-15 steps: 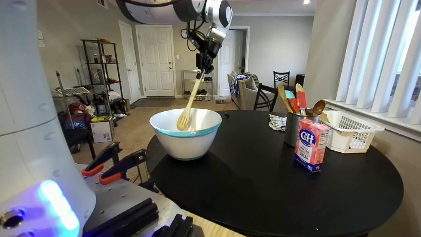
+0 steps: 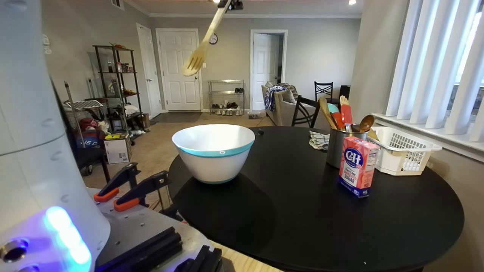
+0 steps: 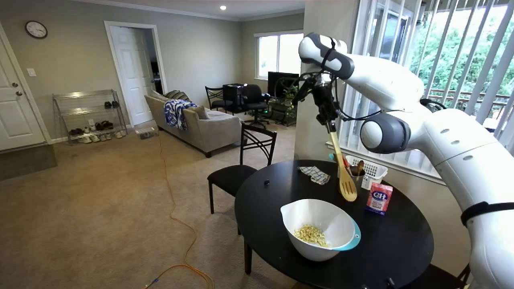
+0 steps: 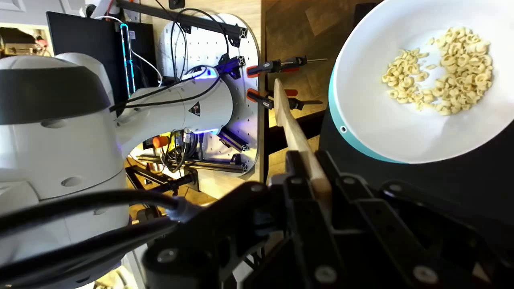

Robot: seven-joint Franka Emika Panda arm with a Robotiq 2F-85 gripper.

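My gripper [image 3: 330, 129] is shut on the handle of a slotted wooden spoon [image 3: 345, 180], whose slotted end hangs downward. In exterior view 1 the wooden spoon [image 2: 199, 56] is high above the table, with only a bit of the gripper at the top edge. The wrist view has the spoon [image 4: 301, 139] running out from between the dark fingers. A white bowl with a turquoise rim [image 2: 213, 154] stands upright on the table, clear of the spoon. Pale shell-like pieces, perhaps pasta [image 4: 462, 67], lie in its bottom.
On the round black table [image 2: 308, 217] are a sugar box [image 2: 357, 165], a metal utensil holder [image 2: 335, 147], a white basket [image 2: 401, 156] and a checked cloth [image 3: 315, 174]. Clamps [image 2: 136, 186] stick up at the robot's base. The table's front middle is bare.
The gripper has risen well above the bowl, carrying the spoon up and out of it. The arm has mostly left exterior view 1, while the bowl has stayed in place.
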